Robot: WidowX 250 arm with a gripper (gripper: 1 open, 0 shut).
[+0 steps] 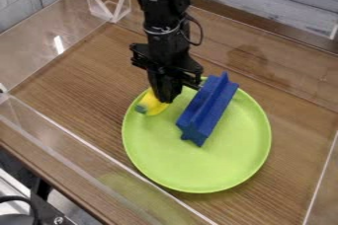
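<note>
My black gripper (169,86) hangs from the top centre over the left rim of a green plate (199,162), shut on a yellow object (149,104) with a green tip, which is partly hidden behind the fingers. A long blue block (208,111) lies on the plate just to the right of the gripper, slanting from upper right to lower left.
The wooden table (73,101) has free room left of the plate and at the upper right. Clear plastic walls run along the left and lower-left edges, with white planks behind at the top.
</note>
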